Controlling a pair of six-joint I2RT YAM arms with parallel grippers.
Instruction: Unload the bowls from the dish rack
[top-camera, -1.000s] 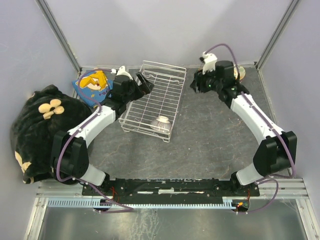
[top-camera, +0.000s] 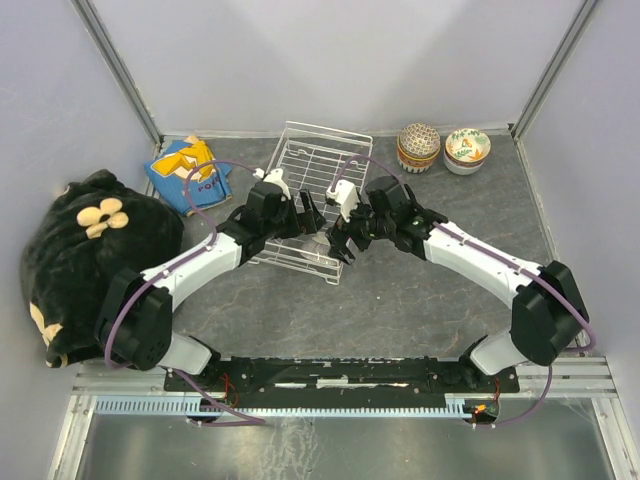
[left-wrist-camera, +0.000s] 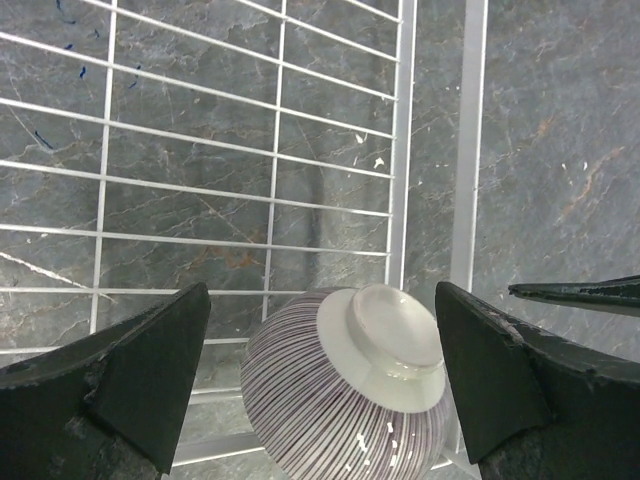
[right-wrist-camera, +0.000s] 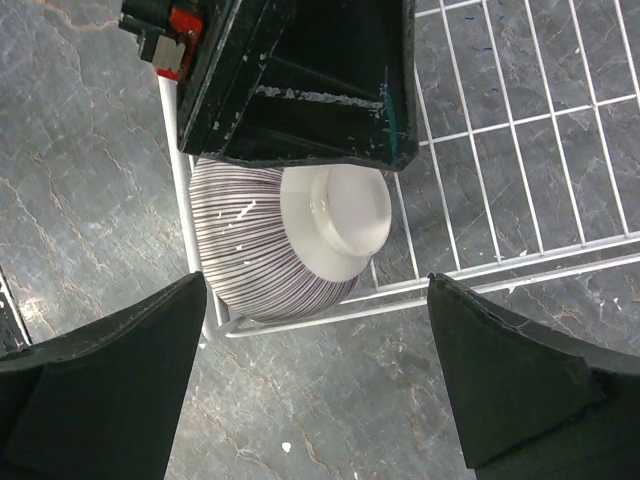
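Note:
In the near right corner of the white wire dish rack (top-camera: 330, 133) lies a grey-striped bowl (left-wrist-camera: 330, 390), tilted so that its white foot (right-wrist-camera: 355, 212) shows. Above the rack, just up and left of that bowl, my left gripper (top-camera: 311, 213) is open and empty. My right gripper (top-camera: 341, 243) hangs open over the rack's near right edge, close by the bowl and partly covering it in the top view. In the right wrist view the left gripper's dark finger (right-wrist-camera: 320, 80) covers the bowl's upper part. Nothing sits between the right fingers.
Two bowl stacks, one brown-patterned (top-camera: 419, 142) and one floral (top-camera: 467, 148), stand at the back right. A blue bag (top-camera: 195, 175) and a black cushion (top-camera: 100, 250) are on the left. The table (top-camera: 420, 310) in front of the rack is clear.
My right arm has swung from the back right, near the bowl stacks, down and left to the rack's near right corner. The left gripper has moved right and nearer to the bowl.

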